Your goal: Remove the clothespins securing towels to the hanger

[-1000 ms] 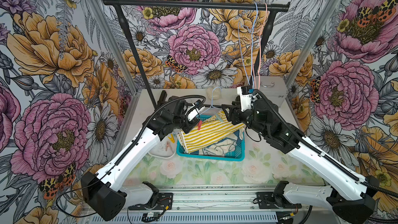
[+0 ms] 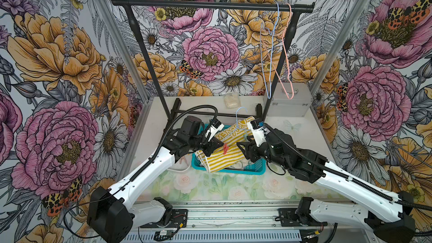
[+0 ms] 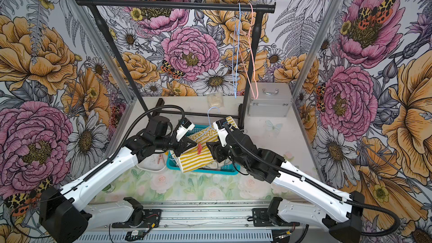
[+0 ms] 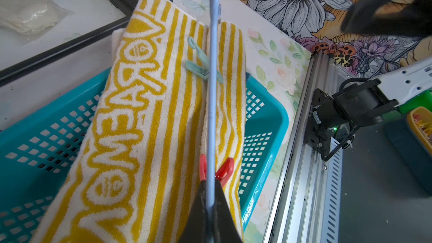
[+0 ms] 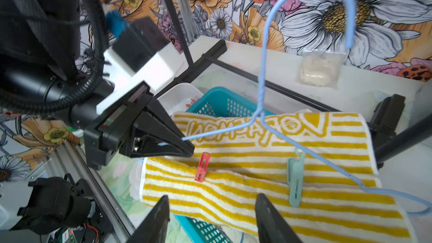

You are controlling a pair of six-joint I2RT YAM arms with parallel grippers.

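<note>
A yellow-striped white towel (image 5: 315, 126) hangs folded over the blue wire hanger (image 5: 262, 78), low over the teal basket (image 4: 274, 121). Two clothespins sit on it: a red one (image 5: 202, 168) near the hanger's left side and a pale green one (image 5: 295, 180) towards the other side. My left gripper is shut on the hanger's left arm, whose wire runs between the fingers. Close to the right, my right gripper stands open in front of the towel, with its fingers apart below the clothespins and nothing gripped.
More hangers, one blue (image 2: 273, 49) and one pink (image 2: 288, 49), hang from the right end of the black rail (image 2: 211, 4). A silver case (image 3: 270, 101) stands back right. Beside the basket's left is a white tray (image 3: 153, 162) holding small items. A clear packet (image 5: 319, 69) lies behind.
My right gripper has come down and towards the front, nearer the red clothespin. The left gripper has lowered slightly, and the towel has tilted. The hangers on the rail have swung.
</note>
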